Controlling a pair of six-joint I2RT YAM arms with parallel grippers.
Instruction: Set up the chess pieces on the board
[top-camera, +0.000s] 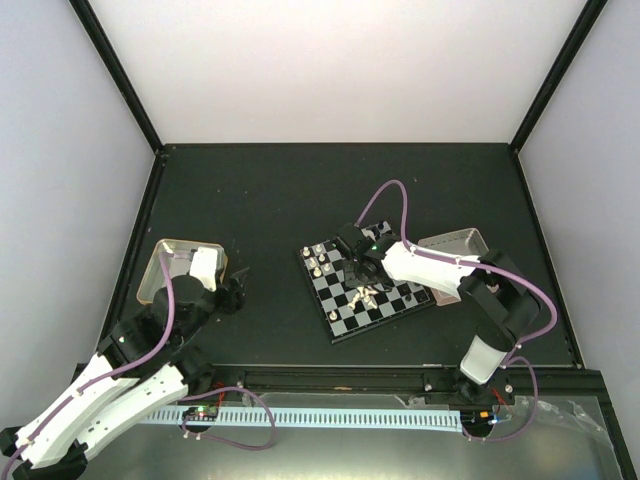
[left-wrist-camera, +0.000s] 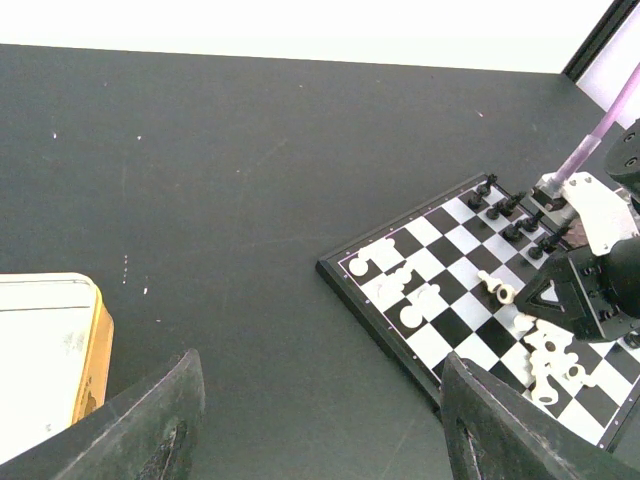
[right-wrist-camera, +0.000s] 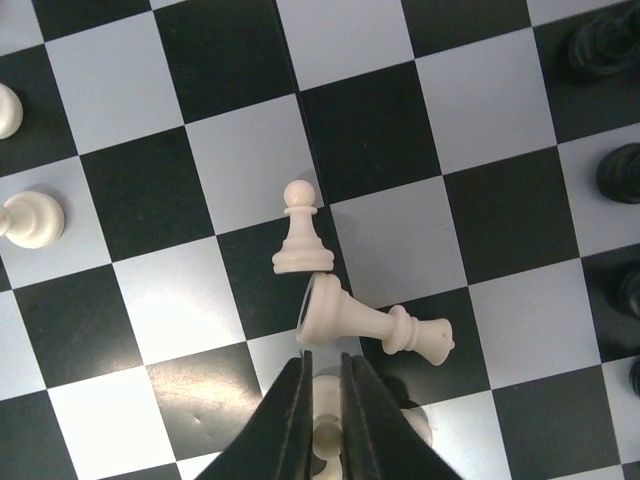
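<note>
The chessboard (top-camera: 340, 320) carries standing white pieces along its left side and black ones along the far right side. In the right wrist view, a white pawn (right-wrist-camera: 302, 240) and a larger white piece (right-wrist-camera: 350, 320) lie on their sides mid-board. My right gripper is over another white piece, its fingertips close together; whether it grips is unclear. More loose white pieces (left-wrist-camera: 550, 365) lie in a cluster on the board. My left gripper is open, empty, away from the board at its left.
A light tray (top-camera: 150, 290) sits at the left beside my left arm; another tray (top-camera: 460, 240) is at the right, partly under my right arm. The dark table (top-camera: 260, 190) is otherwise clear behind and left of the board.
</note>
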